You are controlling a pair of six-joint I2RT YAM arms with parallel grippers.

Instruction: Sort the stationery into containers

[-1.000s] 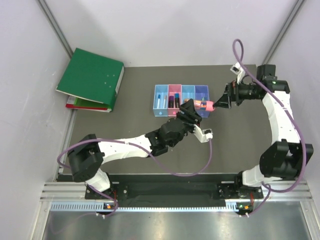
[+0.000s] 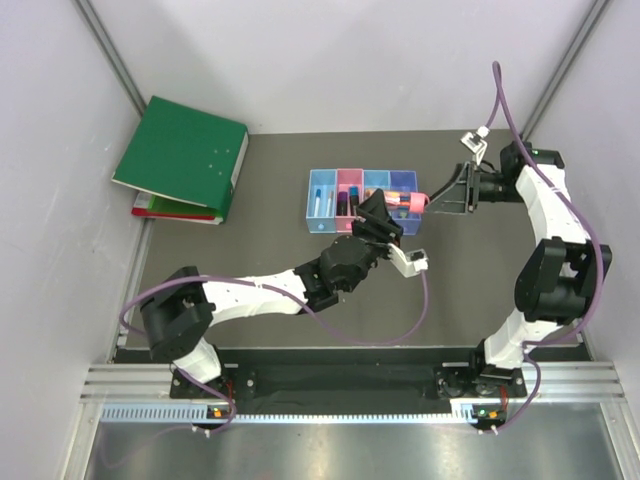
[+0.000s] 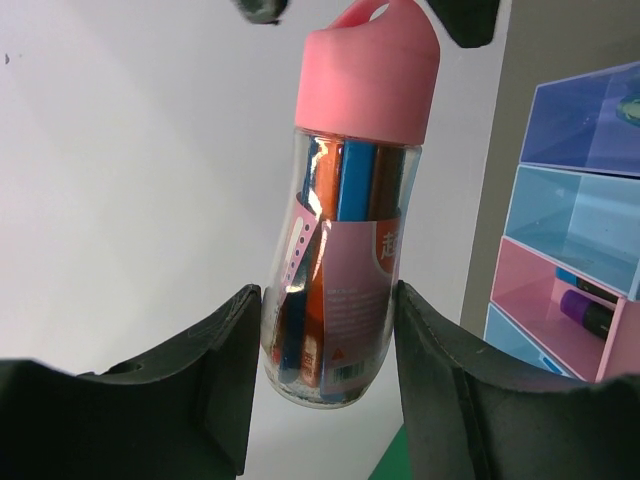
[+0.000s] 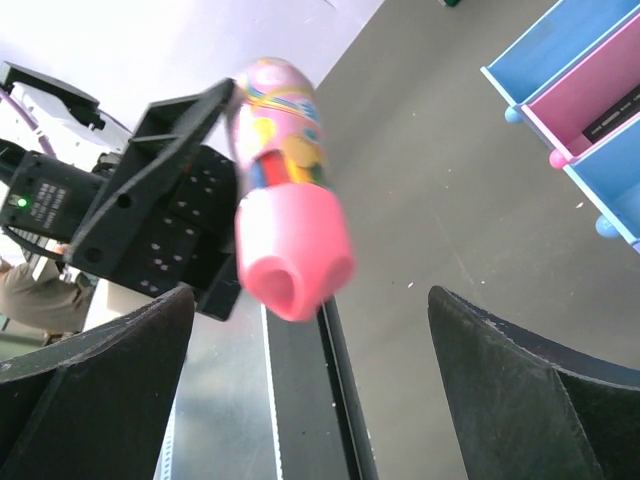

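A clear bottle (image 3: 340,285) with a pink cap (image 3: 368,75) is packed with colourful sticks, pens by their look. My left gripper is shut on its lower end, one finger pad on each side. The bottle hangs in the air over the divided organizer (image 2: 321,222), its cap towards my right gripper (image 2: 436,200). Open fingers (image 4: 95,390) frame the right wrist view, where the pink cap (image 4: 295,250) appears beyond them, with nothing gripped. Inside the pink compartment lie a dark purple marker (image 2: 342,204) and a black one with a blue end (image 2: 353,200); a slim pen (image 2: 318,203) is in the left blue compartment.
A big green binder (image 2: 185,155) rests on a red and white item (image 2: 180,208) at the back left. White walls (image 2: 50,180) enclose the table (image 2: 270,180), which is bare in front of the organizer. Purple cables loop over both arms.
My right gripper has spread its fingers and the right arm has shifted. The bottle's cap is slightly further back and to the left. The left arm has hardly moved.
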